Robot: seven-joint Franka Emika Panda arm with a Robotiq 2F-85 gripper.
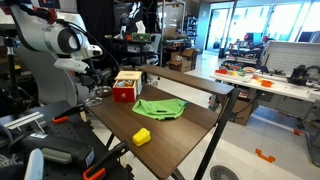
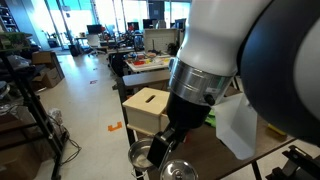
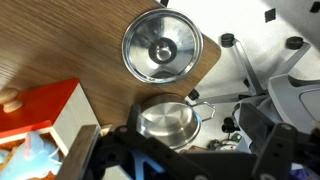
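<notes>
A silver pot [image 3: 170,122] with side handles shows in the lower middle of the wrist view. Beside it lies a round, shiny metal lid [image 3: 162,46] with a small knob at its centre, flat on the wooden table. My gripper is open, its dark fingers spread to either side of the pot in this view; nothing is seen held between them. How high it hangs above the pot cannot be told. In exterior view 2 the pot [image 2: 140,153] and the lid [image 2: 180,170] are partly cut off or covered by the white arm [image 2: 205,75].
A red and white box [image 1: 126,90] stands near the pot, with a small wooden knob [image 3: 10,97] at its edge in the wrist view. Farther along the table lie a green cloth [image 1: 160,107] and a yellow object [image 1: 142,136]. Bare wood [image 1: 180,150] is free toward the table's near end.
</notes>
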